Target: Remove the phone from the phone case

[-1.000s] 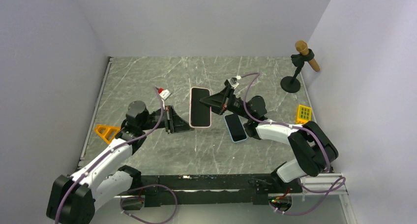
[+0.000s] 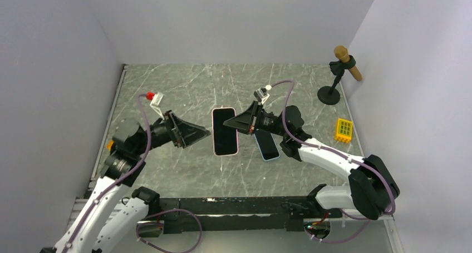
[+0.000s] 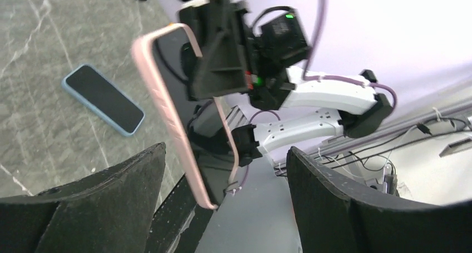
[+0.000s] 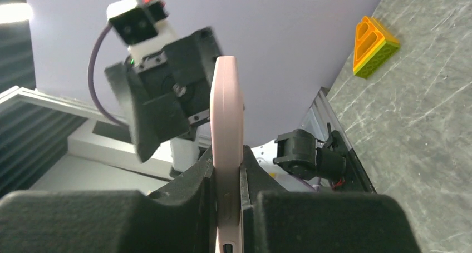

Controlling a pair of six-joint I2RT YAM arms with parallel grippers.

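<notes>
A pink-rimmed phone case with a dark screen [image 2: 225,139] is held raised at the centre by my right gripper [image 2: 239,125], whose fingers are closed on its edge; in the right wrist view its pink side [image 4: 226,119] stands between them. In the left wrist view the pink rim [image 3: 178,136] is blurred. My left gripper [image 2: 197,135] is to the left of it, apart, its fingers [image 3: 89,208] spread with nothing between them. A phone is inside the case.
A second dark phone with blue rim [image 2: 268,147] lies under the right arm. A yellow block [image 2: 343,129] and a microphone on a stand [image 2: 328,94] are at the right. An orange stand sits at the left, mostly behind the left arm. The back table is clear.
My left gripper has moved up and back from the phone's lower corner, and its arm has shifted. The held phone has moved slightly toward the front of the table.
</notes>
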